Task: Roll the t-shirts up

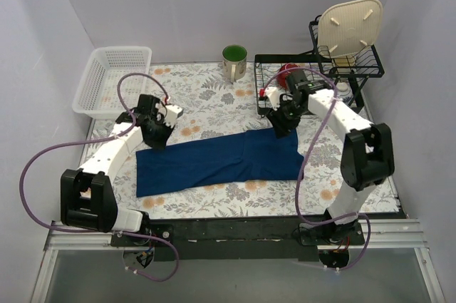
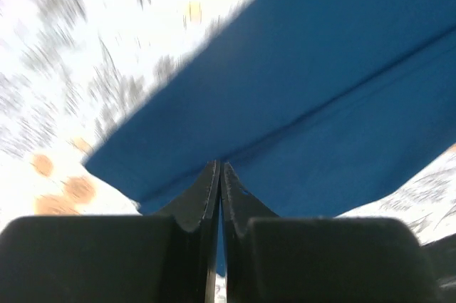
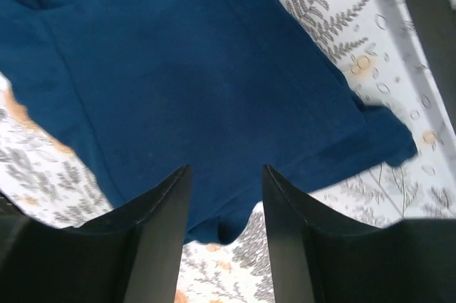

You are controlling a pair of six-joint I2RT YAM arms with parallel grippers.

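A dark blue t-shirt (image 1: 214,164) lies spread as a long folded band across the floral mat, wrinkled along its middle. My left gripper hangs over its left end, shut, with no cloth seen caught between the fingertips. My right gripper is over the right end of the shirt, its fingers apart with nothing gripped; in the right wrist view that end shows folded corners at the right and near edge.
A white basket (image 1: 95,107) stands at the back left, a green mug (image 1: 234,57) at the back middle. A black wire rack (image 1: 320,56) with a red bowl and a cream board (image 1: 348,25) fills the back right.
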